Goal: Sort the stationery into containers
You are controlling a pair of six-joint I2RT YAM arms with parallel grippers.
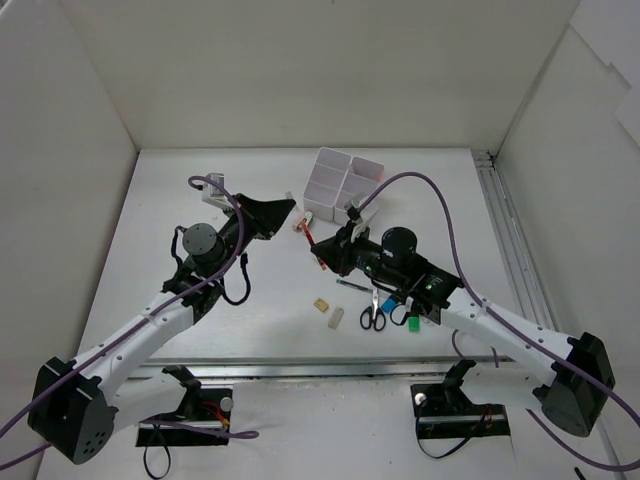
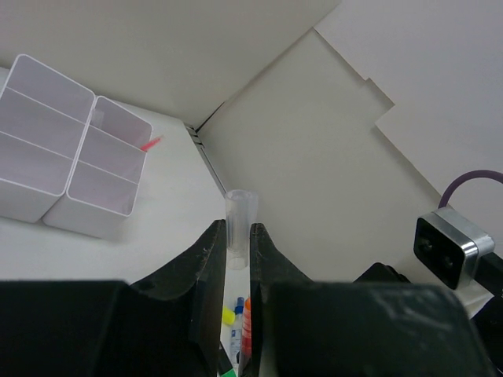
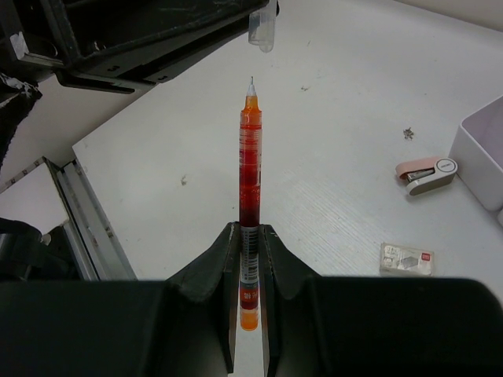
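Observation:
My left gripper is shut on a translucent white pen cap (image 2: pixel 241 212), held up above the table. My right gripper holds an orange-red pen (image 3: pixel 250 173) upright in its view, bare tip pointing toward the cap, which shows just above it, apart from the tip. The compartmented container (image 1: pixel 340 185) stands at the back of the table. A stapler (image 3: pixel 428 177) and an eraser (image 3: pixel 405 259) lie on the table near it.
Scissors (image 1: pixel 373 318), a blue item (image 1: pixel 389 305), a green item (image 1: pixel 414 325) and small blocks (image 1: pixel 321 305) lie at the front centre and right. The left part of the table (image 1: pixel 140 250) is clear.

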